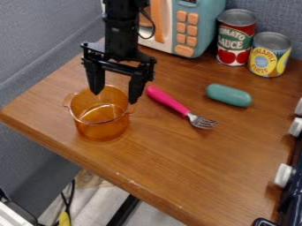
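My black gripper (116,81) hangs above the back rim of a translucent orange pot (101,124) on the wooden table. Its two fingers stand apart, with nothing visible between them. To the right of the pot lies a fork with a pink handle (168,100), tines toward the front right. A teal oblong object (229,95) rests beyond it.
A teal toy microwave (189,26) stands at the back, beside a red can (234,44) and a yellow can (269,57). A dark appliance with white knobs (290,185) lines the right edge. The front middle of the table (189,177) is clear.
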